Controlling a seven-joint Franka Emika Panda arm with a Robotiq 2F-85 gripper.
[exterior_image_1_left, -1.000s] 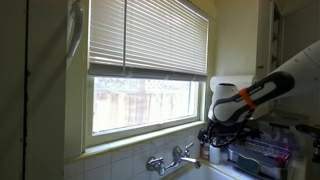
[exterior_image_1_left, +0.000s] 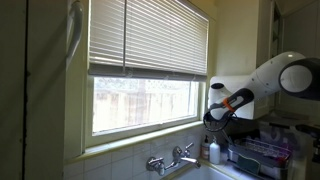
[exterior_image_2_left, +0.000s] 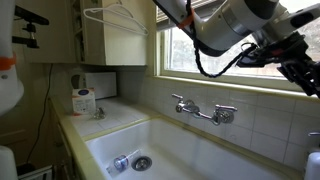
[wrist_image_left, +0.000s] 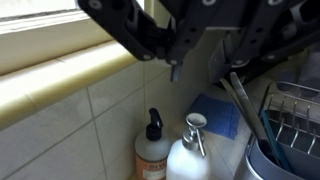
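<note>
My gripper (exterior_image_1_left: 209, 121) hangs near the right end of the window, above the soap bottles on the counter. In the wrist view, its dark, blurred parts fill the top, and the gap between the fingers cannot be made out. Below it stand an amber-and-white bottle (wrist_image_left: 152, 150) with a black pump and a white bottle (wrist_image_left: 188, 158) with a metal pump. Both are upright and apart from the gripper. At the right edge in exterior view 2, the gripper (exterior_image_2_left: 306, 76) is partly cut off.
A dish rack (exterior_image_1_left: 258, 157) stands right of the bottles; a utensil holder (wrist_image_left: 262, 163) sits beside them. The wall faucet (exterior_image_2_left: 203, 110) projects over the white sink (exterior_image_2_left: 190, 150), where a clear plastic bottle (exterior_image_2_left: 121, 163) lies near the drain. The window sill (wrist_image_left: 60, 80) runs close by.
The arm has lifted and my gripper has risen from down by the bottles to above them. The bottles now show more clearly in exterior view 1.
</note>
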